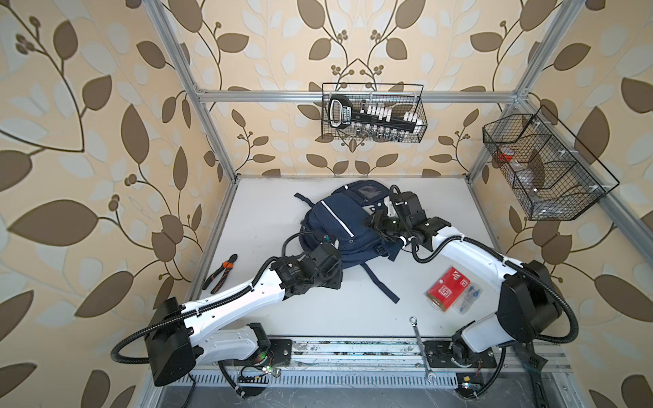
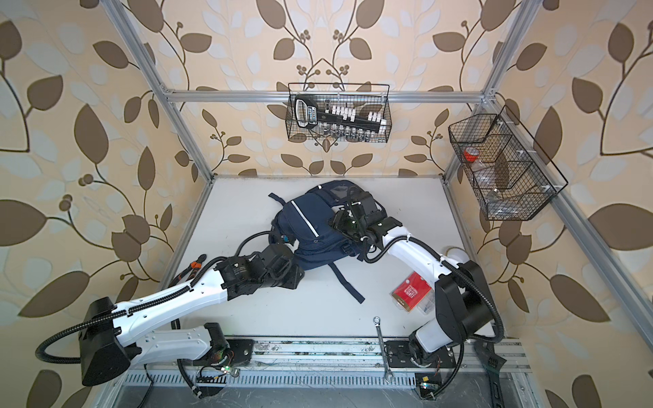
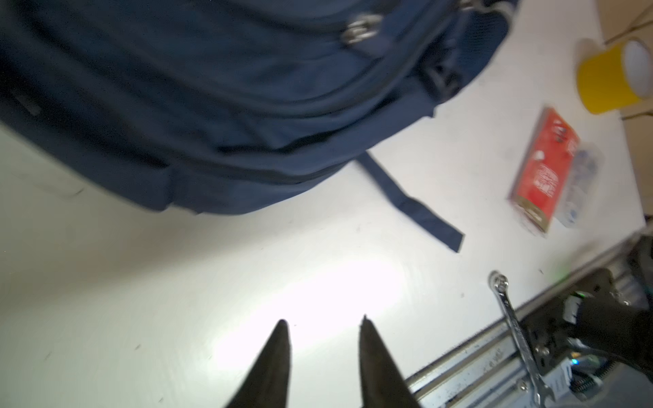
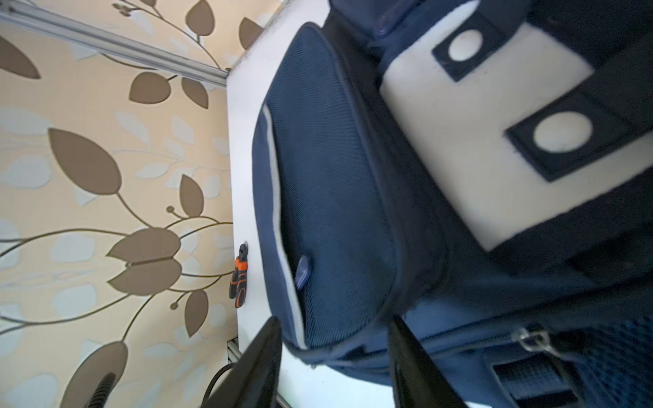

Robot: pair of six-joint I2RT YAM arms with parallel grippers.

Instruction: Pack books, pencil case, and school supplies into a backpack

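A navy backpack lies on the white table, its strap reaching toward the front. My left gripper points down over bare table in front of the backpack, fingers apart with nothing between them, blurred. My right gripper hangs at the backpack, open, fingers either side of a fabric edge near the piped pocket. A red pack and a clear pouch lie at the front right.
Orange-handled pliers lie at the left edge. A wrench is at the front. A yellow roll appears at the right. Wire baskets hang on the frame.
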